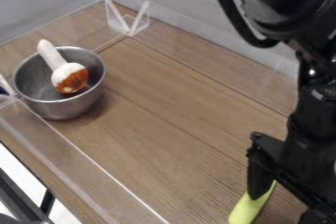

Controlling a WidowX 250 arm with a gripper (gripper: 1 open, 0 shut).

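My black gripper (269, 174) is low at the right, over a yellow elongated object (250, 206) lying on the wooden table; its fingers are hard to read here, as the housing hides part of the object's upper end. A steel bowl (59, 100) at the left holds a white mushroom-like item with an orange-brown end (73, 76).
The wooden table (157, 120) is clear through the middle. A pale wall runs along the back, with clear plastic pieces (116, 20) near the back corner. The table's edge with a metal frame is at the lower left.
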